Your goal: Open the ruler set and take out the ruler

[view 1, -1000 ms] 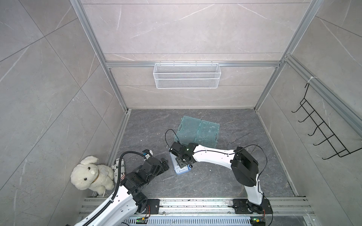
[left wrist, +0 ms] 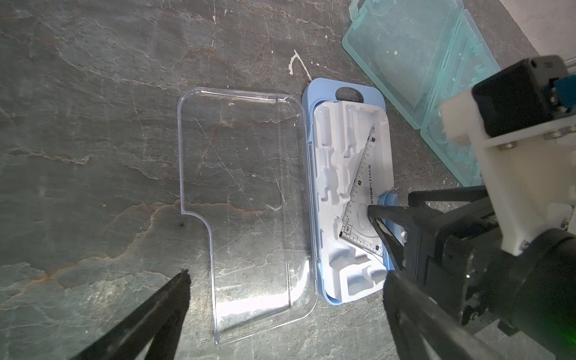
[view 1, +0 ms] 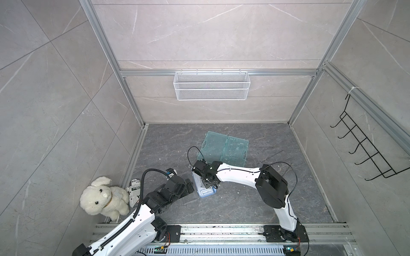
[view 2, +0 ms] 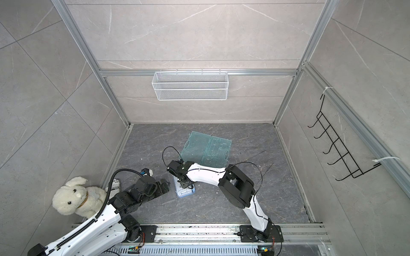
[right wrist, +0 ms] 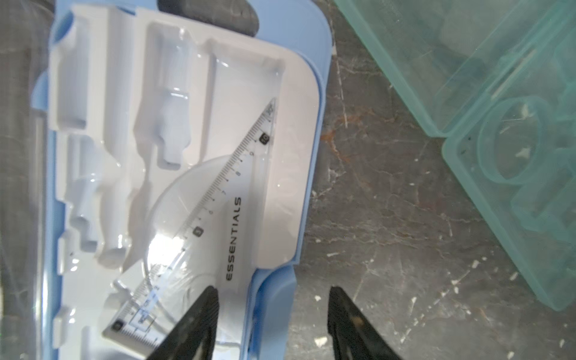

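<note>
The ruler set lies open on the dark floor, its white tray (left wrist: 324, 207) in a blue base (left wrist: 315, 90) and its clear lid (left wrist: 240, 180) folded out to the left. A transparent triangular ruler (right wrist: 240, 186) marked ESSENTIALS rests slanted in the tray. My right gripper is part open over the base's right edge, one finger (right wrist: 201, 318) above the ruler's lower part and the other over the floor. Whether a fingertip touches the ruler I cannot tell. My left gripper is open above the lid's near end, nothing between its fingers.
A teal translucent case (view 1: 224, 147) lies open behind the set. A white plush toy (view 1: 104, 198) and a printed item (view 1: 134, 192) sit at the far left. Floor to the right of the right arm is free.
Over the last second my left arm has shifted slightly right and forward. The right arm's elbow has moved a little left, while its gripper stays over the set.
</note>
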